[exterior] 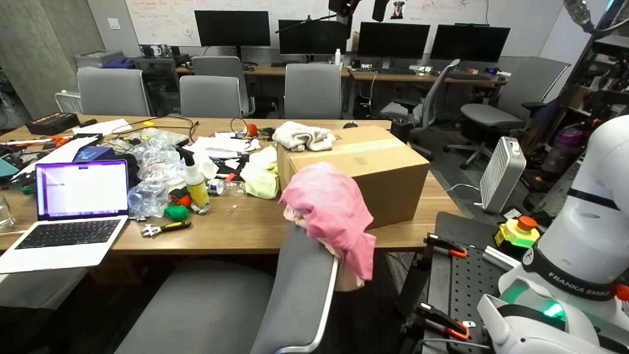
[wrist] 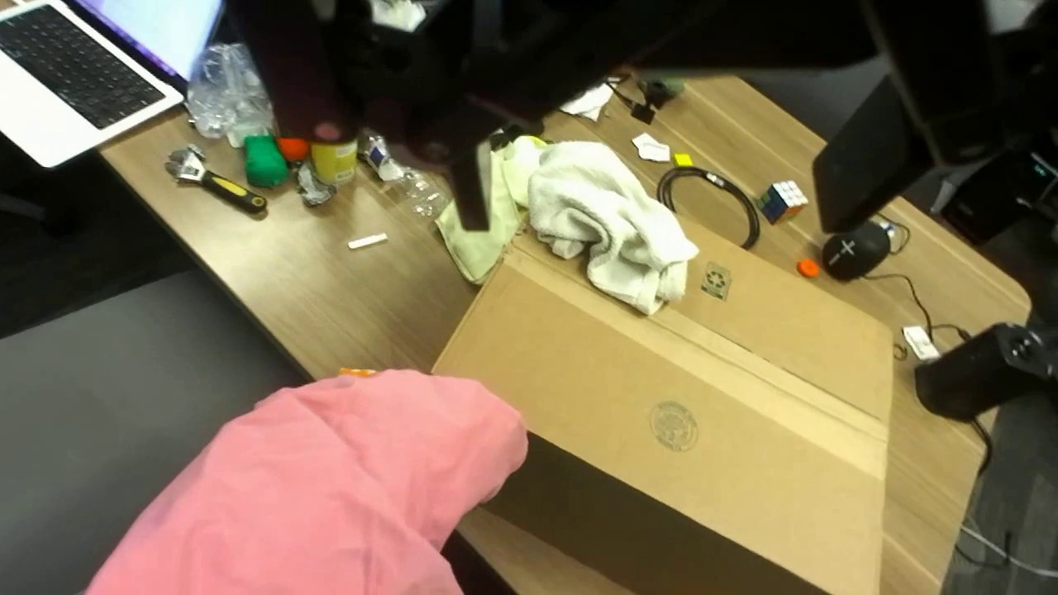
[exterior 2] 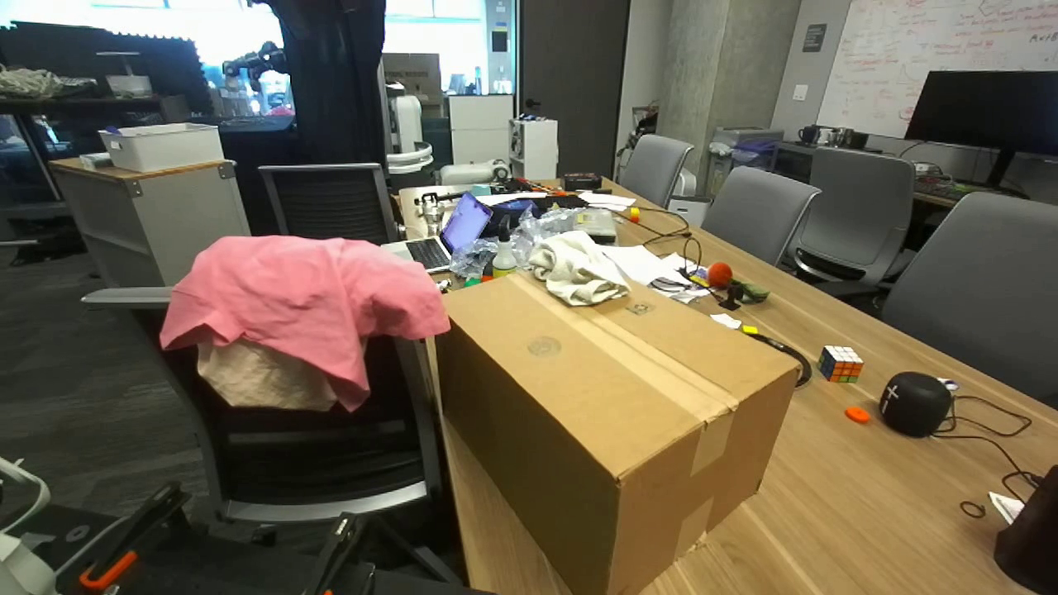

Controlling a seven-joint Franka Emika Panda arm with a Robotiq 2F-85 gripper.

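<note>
A pink cloth [exterior: 330, 197] lies draped over the top of the grey chair's backrest [exterior: 298, 283], on top of a paler peach cloth [exterior: 352, 280]. In exterior view 2 the peach cloth [exterior 2: 263, 375] shows below the hanging pink one [exterior 2: 288, 297]. High above the table, at the top of exterior view 1, is my gripper [exterior: 360, 8], open and well clear of the cloths. The wrist view shows its fingers [wrist: 858, 159] spread wide and dark, with nothing held between them. Pink cloth [wrist: 327, 486] fills the lower left there.
A large cardboard box [exterior: 377, 156] stands on the table beside the chair, with a whitish towel [exterior: 303, 136] on top. Left of it are a green-yellow cloth [exterior: 261, 172], a spray bottle [exterior: 195, 186], a wrench [exterior: 165, 228] and an open laptop [exterior: 76, 206].
</note>
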